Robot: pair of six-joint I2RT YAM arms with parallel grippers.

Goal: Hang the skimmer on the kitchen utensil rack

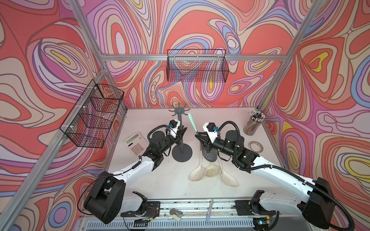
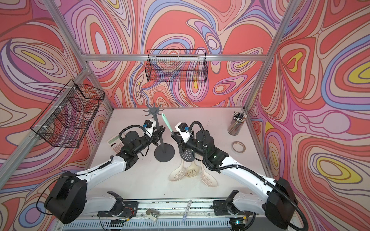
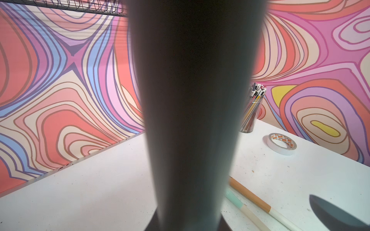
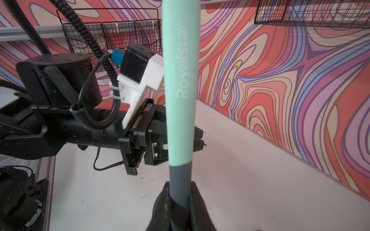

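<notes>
The skimmer has a mint-green handle (image 4: 181,77) and a dark grey perforated head (image 1: 209,154). My right gripper is shut on the dark grey shaft just below the mint part, and the skimmer is held up with its handle tip leaning left in the top left view. Left of it stands the utensil rack, a dark grey post (image 3: 190,115) on a round base (image 1: 182,153) with a crown of hooks (image 1: 178,110). The left gripper (image 1: 183,133) is shut on the post. The handle tip is close to the hooks on their right, apart from them in the top views.
Several cream utensils (image 1: 197,173) lie on the table below the skimmer head. A pen holder (image 1: 251,127) and a tape roll (image 1: 255,146) stand at the right, a calculator (image 1: 136,144) at the left. Wire baskets (image 1: 197,69) hang above.
</notes>
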